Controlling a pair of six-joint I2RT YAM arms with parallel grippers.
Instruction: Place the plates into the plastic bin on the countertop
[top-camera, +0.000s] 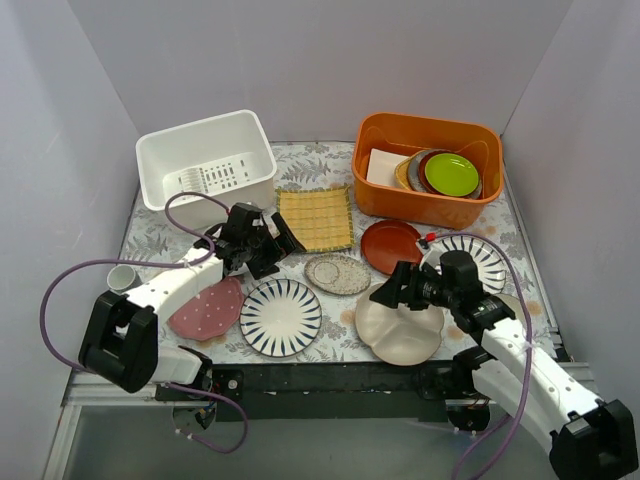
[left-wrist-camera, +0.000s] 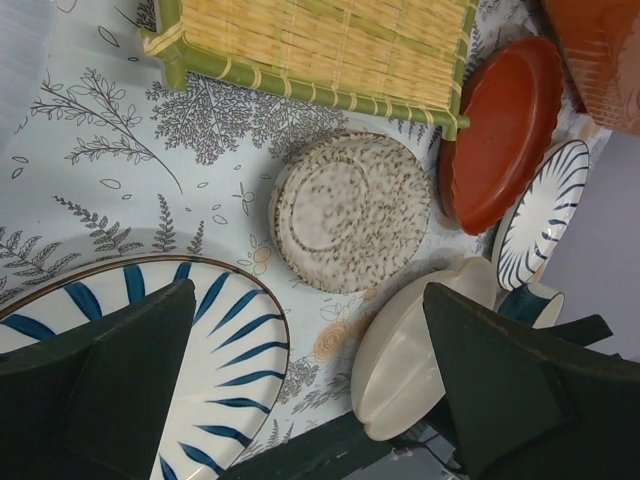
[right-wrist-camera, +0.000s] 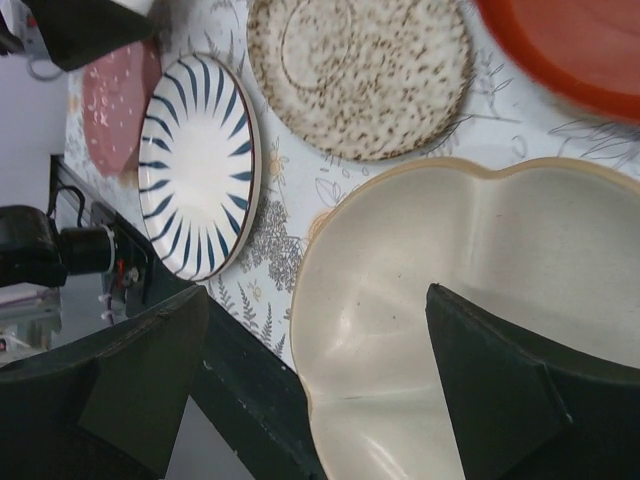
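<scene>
My left gripper (top-camera: 285, 255) is open above the cloth, between a yellow woven tray (top-camera: 313, 222) and a blue-striped plate (top-camera: 281, 318); nothing is between its fingers. Open and empty, my right gripper (top-camera: 392, 297) hangs over a cream divided plate (top-camera: 405, 338). A speckled plate (top-camera: 337, 274) lies between the two grippers. Behind the right gripper sits a red-brown plate (top-camera: 391, 247), and a second striped plate (top-camera: 478, 262) is partly covered by that arm. A pink plate (top-camera: 207, 310) lies at left. An orange bin (top-camera: 385, 207) holds several stacked plates, a green one (top-camera: 451, 174) on top.
A white bin (top-camera: 160, 208) with a slotted bottom stands empty at the back left. Near the left edge is a white cup (top-camera: 123, 278). Purple cables loop beside both arms. Patterned cloth shows bare between the two bins.
</scene>
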